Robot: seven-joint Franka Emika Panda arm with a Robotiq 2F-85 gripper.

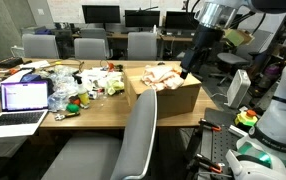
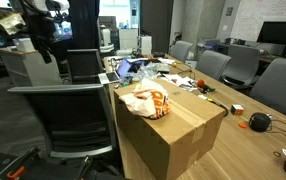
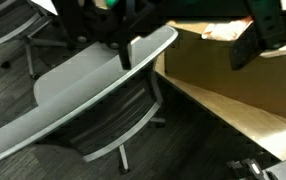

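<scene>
A white and orange cloth [image 2: 146, 99] lies crumpled on top of a cardboard box [image 2: 196, 134] at the table's edge. My gripper is open in the wrist view, its dark fingers set wide apart with nothing held between them. It hangs above the floor and a grey chair, off to the side of the box. Part of the cloth [image 3: 223, 30] shows at the top of the wrist view, behind the fingers. In exterior view 1 the cloth [image 1: 163, 77] sits on the box, left of and beyond the arm.
A grey chair [image 1: 133, 142] stands close in front of the box. An open laptop [image 1: 23, 105] and many loose items crowd the table's left part. A small round black object [image 2: 260, 122] sits near the box. Bare tabletop [image 2: 233, 148] runs along the box's far side.
</scene>
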